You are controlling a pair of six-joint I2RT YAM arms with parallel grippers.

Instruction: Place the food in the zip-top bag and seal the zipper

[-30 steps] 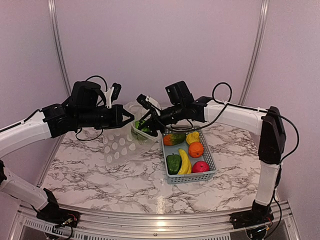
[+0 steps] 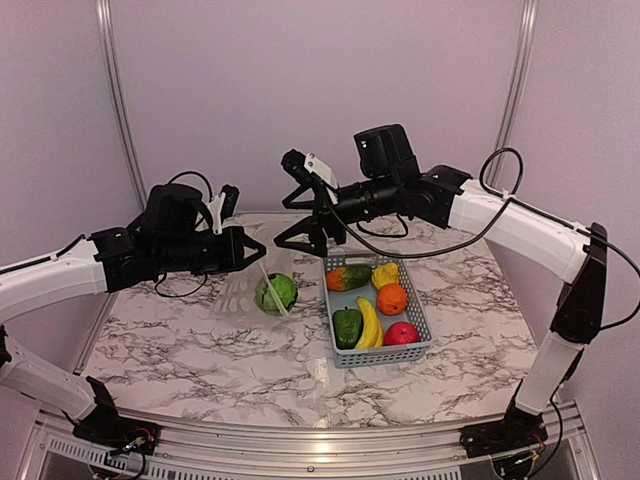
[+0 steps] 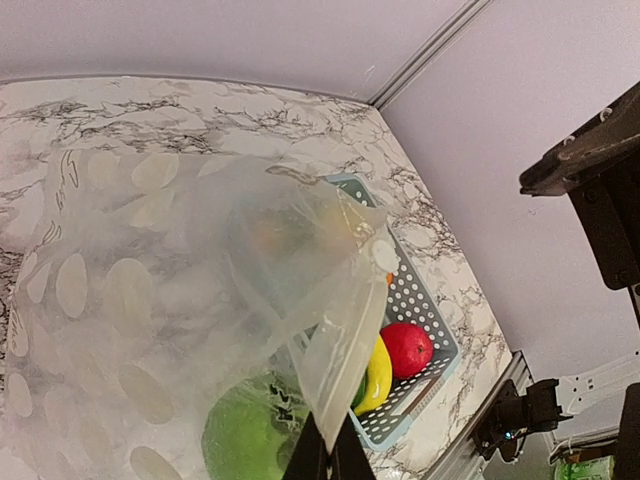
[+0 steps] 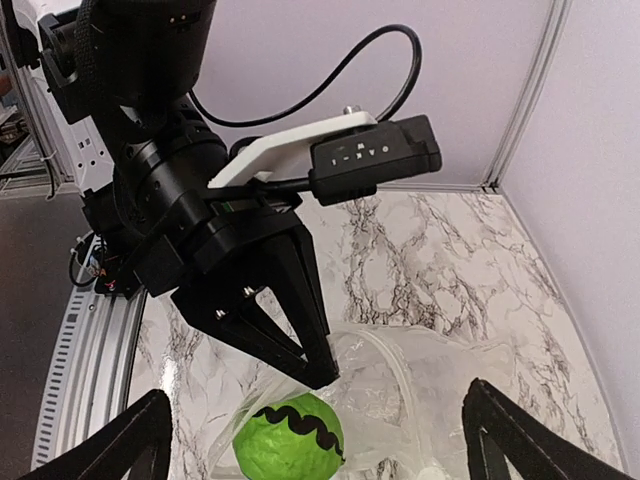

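A clear zip bag (image 3: 130, 290) with white spots hangs by its rim from my left gripper, whose fingers are shut on that edge. Inside the bag, near its mouth, a round green vegetable (image 2: 276, 293) shows in the top view; the right wrist view also shows this green food (image 4: 288, 438) with a dark wavy band across it. My right gripper (image 2: 303, 220) is open and empty, above and to the right of the bag, apart from it. In the right wrist view its two fingers (image 4: 530, 440) stand wide apart.
A grey basket (image 2: 384, 354) stands right of the bag, holding a banana (image 2: 369, 322), an orange (image 2: 391, 299), a green pepper (image 2: 347, 327), a red fruit (image 2: 401, 334), a yellow pepper (image 2: 385, 274) and a papaya-like fruit (image 2: 349, 278). The front marble tabletop (image 2: 240, 380) is clear.
My right gripper has let go of the green vegetable and risen up and to the right, away from the bag. The vegetable stays within the bag. My left arm has hardly moved.
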